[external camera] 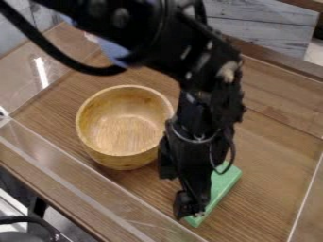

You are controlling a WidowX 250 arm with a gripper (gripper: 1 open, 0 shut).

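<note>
My black gripper (190, 175) is down at the front right of the wooden table, over a green block (214, 194) that shows to the right of and below its fingers. The fingers reach beside and partly across the block; whether they touch it is hard to tell. A tan round bowl (108, 118) sits to the left of the gripper.
The wooden table (284, 132) has free room at the right and upper left. Low edges run along the front left and the right. The arm hides much of the back middle. A grey wall stands behind.
</note>
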